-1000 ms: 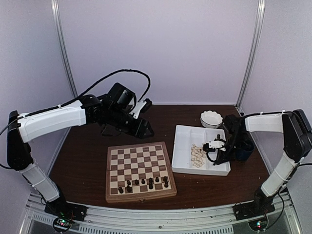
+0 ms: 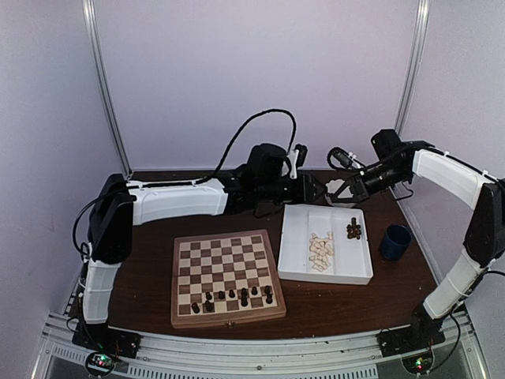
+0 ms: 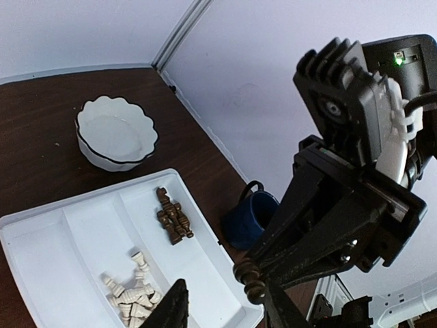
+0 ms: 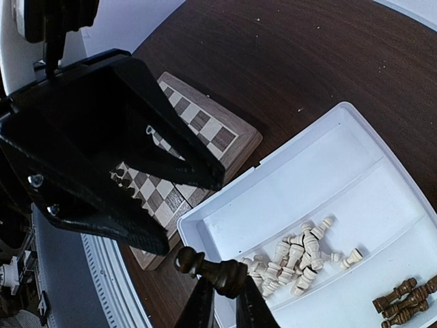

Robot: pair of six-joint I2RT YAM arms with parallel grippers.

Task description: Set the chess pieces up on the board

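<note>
A dark brown chess piece (image 4: 217, 272) is pinched in my right gripper, tilted, its narrow end pointing toward the left gripper. My left gripper is open, its fingers apart and nothing held between them. In the left wrist view, the piece (image 3: 251, 280) shows near the right finger of the left gripper. Both grippers meet above the tray's back edge in the top view, where the piece cannot be made out. Several dark pieces stand along the near side of the chessboard (image 2: 207, 272).
The white tray (image 2: 296, 241) holds a heap of cream pieces (image 3: 136, 297) and several dark pieces (image 3: 174, 217) in separate compartments. A scalloped white bowl (image 3: 117, 130) stands behind it, a blue mug (image 2: 394, 242) to its right. Bare table lies left of the board.
The left arm has swung right, and the right arm has risen from the tray toward the back and left. Their grippers now nearly touch. Board pieces look unmoved.
</note>
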